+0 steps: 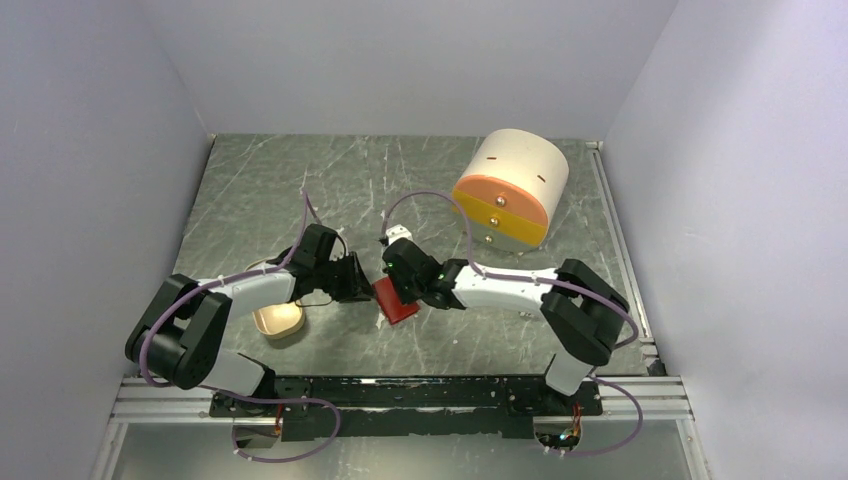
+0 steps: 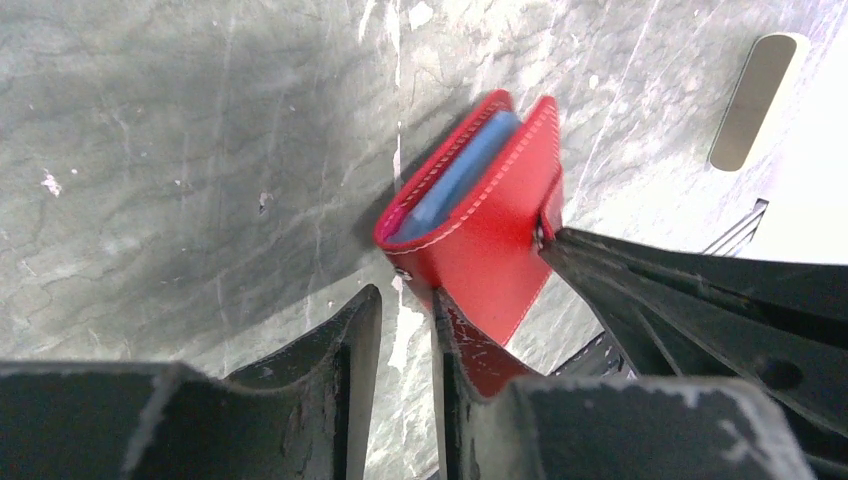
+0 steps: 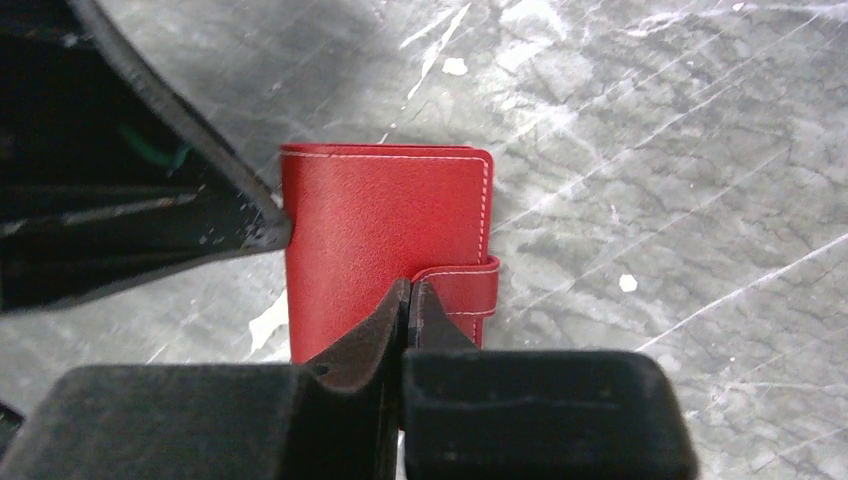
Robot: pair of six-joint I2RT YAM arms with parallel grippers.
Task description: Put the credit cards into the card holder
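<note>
The red card holder (image 1: 398, 309) is at mid-table between my two grippers. Its open edge faces the camera in the left wrist view, where a blue card or lining (image 2: 462, 180) shows between the red covers. Beside it my left gripper stands open, a narrow empty gap between its fingers; whether they touch the holder is unclear. In the right wrist view, my right gripper is shut over the holder's cover (image 3: 390, 220), fingertips together at the strap (image 3: 462, 288), with nothing seen between them. No loose card is visible.
A pale open container (image 1: 280, 320) sits partly under the left arm. At the back right stands a cream rounded cabinet (image 1: 518, 180) with coloured drawers. Small light scraps lie at right (image 1: 527, 315). The back left table (image 1: 290, 180) is free.
</note>
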